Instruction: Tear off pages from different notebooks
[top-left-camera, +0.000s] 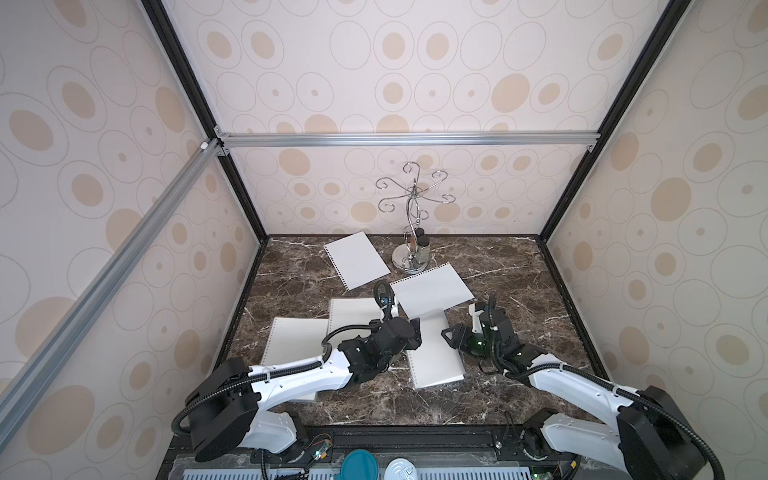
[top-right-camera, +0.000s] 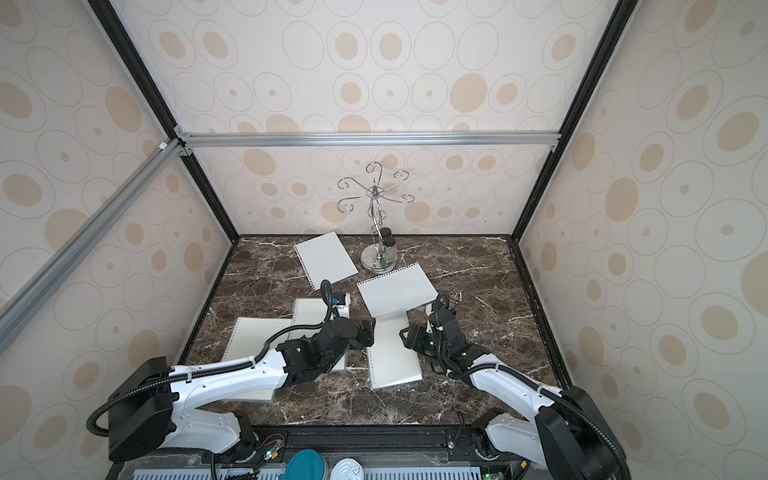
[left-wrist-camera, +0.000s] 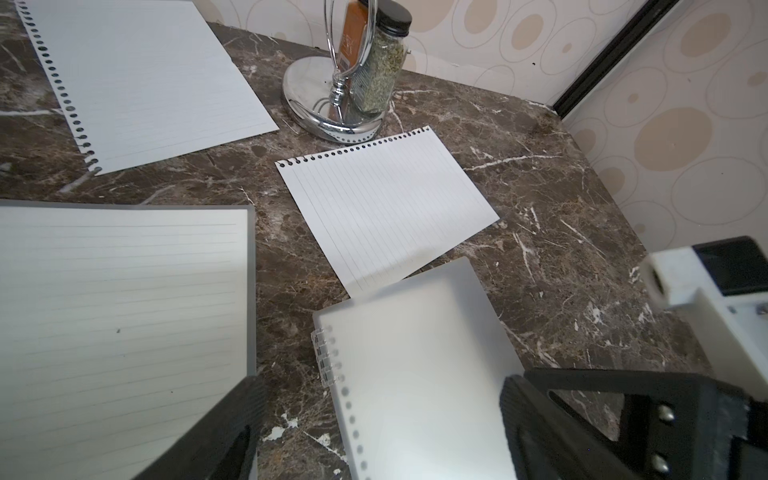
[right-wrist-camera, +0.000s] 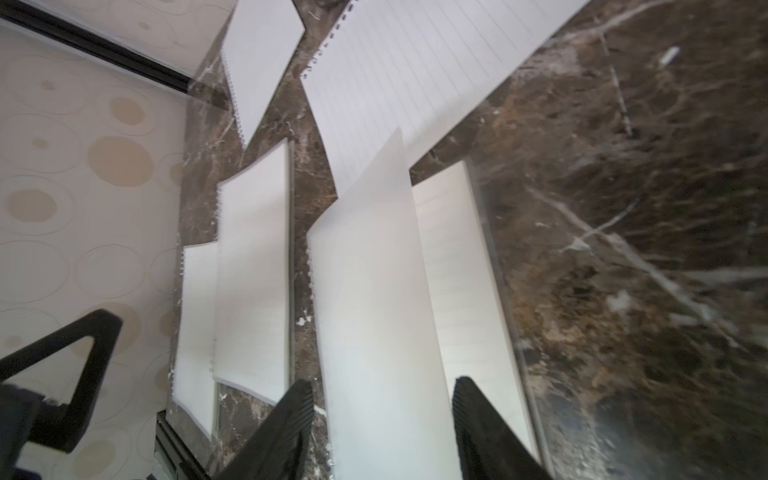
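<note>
A spiral notebook (top-left-camera: 438, 360) lies at front centre, slightly slanted. In the right wrist view its top page (right-wrist-camera: 372, 304) is curled up, a far corner raised clear of the pages (right-wrist-camera: 464, 264) beneath. My right gripper is at the notebook's right side, fingers apart, the curled page showing between them. My left gripper stands open over the notebook's left side, its binding rings (left-wrist-camera: 324, 360) showing between the fingers. Two more notebooks (top-left-camera: 297, 340) (top-right-camera: 308, 312) lie to the left, partly behind the left arm.
One loose sheet (top-left-camera: 357, 260) with punched holes lies at the back left. Another (top-left-camera: 436, 289) sits behind the notebook, touching or overlapping its far end. A chrome stand (top-left-camera: 412, 256) with spice jars (left-wrist-camera: 380, 60) rises at the back. Bare marble (top-left-camera: 520, 280) lies at the right.
</note>
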